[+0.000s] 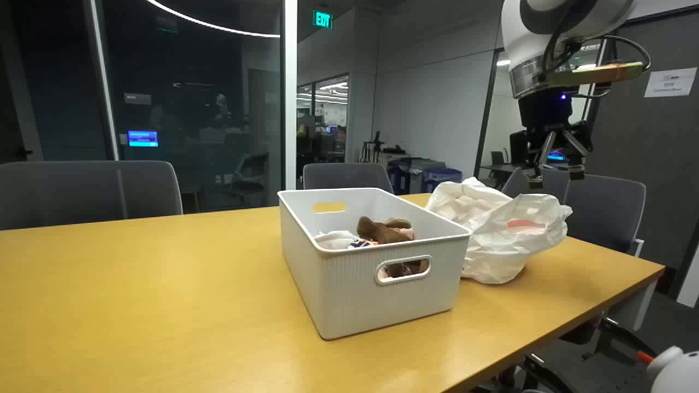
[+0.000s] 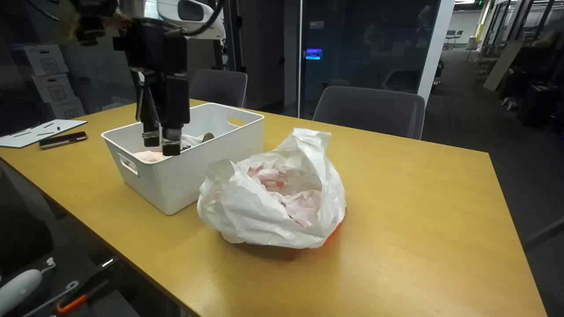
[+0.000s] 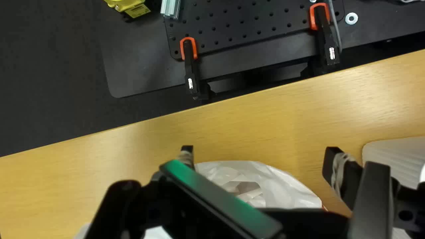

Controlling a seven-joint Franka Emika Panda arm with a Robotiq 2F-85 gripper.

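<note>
My gripper hangs open above the table, with empty space between its fingers. Below it in exterior view 1 is a crumpled white plastic bag, its mouth open and something pinkish showing inside. The white bin stands beside the bag and holds a brown soft item and a white cloth-like item. From exterior view 2, the gripper appears in front of the bin, left of the bag. The wrist view has the bag between and below the spread fingers, partly hidden by the gripper body.
Most of the yellow table is bare on the bin's far side from the bag. A whiteboard sheet and a dark marker-like object lie past the bin. Clamps hold a black plate beside the table edge.
</note>
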